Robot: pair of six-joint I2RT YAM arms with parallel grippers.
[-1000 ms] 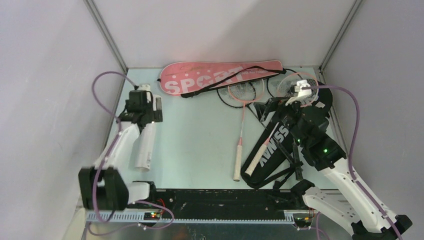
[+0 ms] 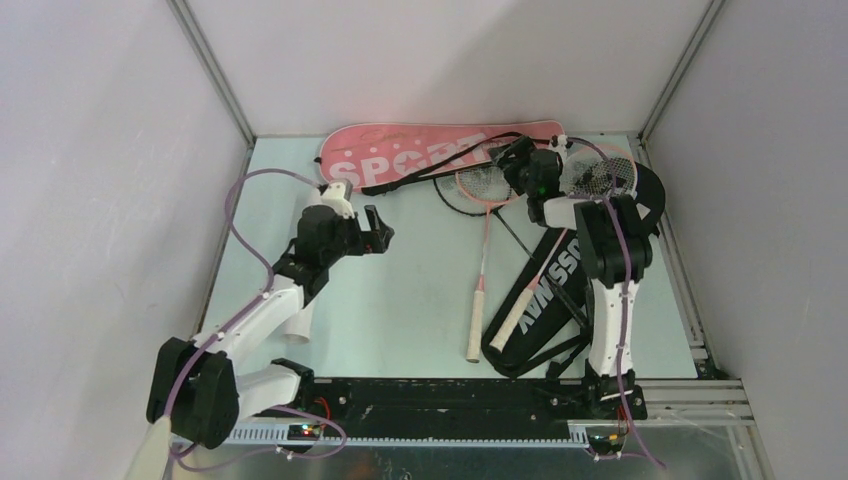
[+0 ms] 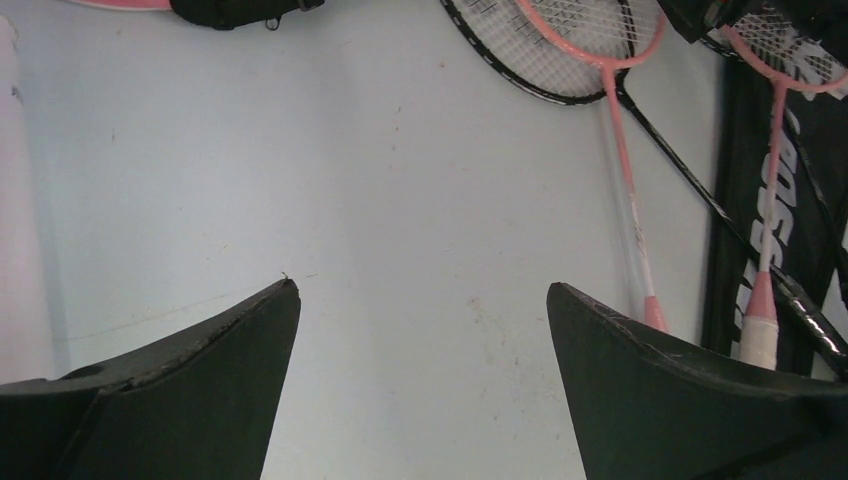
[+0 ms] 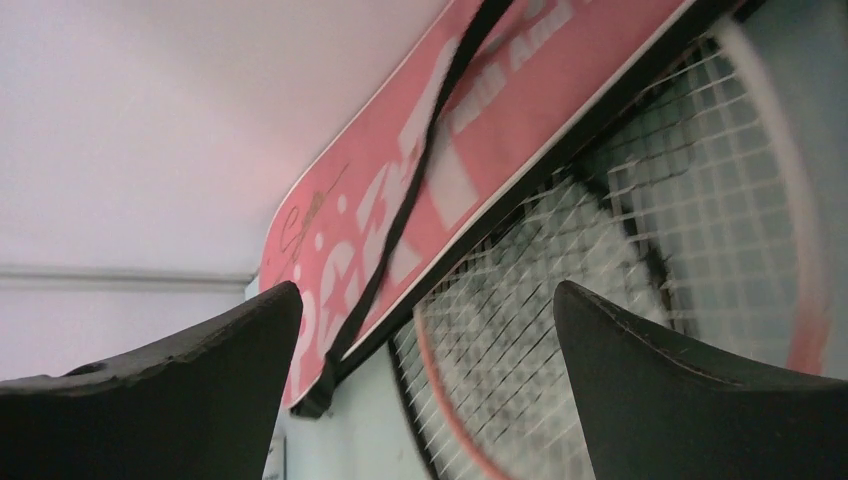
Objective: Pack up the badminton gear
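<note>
Along the back edge lies a pink racket bag (image 2: 400, 150) with a black strap across it. Two pink rackets lie right of the middle; the handle (image 2: 475, 325) of one rests on bare table, the other's handle (image 2: 512, 320) on a black bag (image 2: 545, 310). Black rackets lie partly beneath them, one head (image 3: 530, 80) showing in the left wrist view. My left gripper (image 2: 378, 230) stands open above the clear table, nothing between its fingers. By the pink bag's right part, my right gripper (image 2: 513, 160) is open over the racket heads; whether it touches anything, I cannot tell.
A white tube (image 2: 300, 318) lies at the left, partly under my left arm. Bare table (image 2: 410, 300) fills the middle. Loose black straps (image 2: 570, 345) lie near the front right. Walls close in the back and sides.
My left gripper has moved right, from over the white tube to the clear table. The right arm has swung inward and its gripper has gone toward the back. Rackets and bags look unmoved.
</note>
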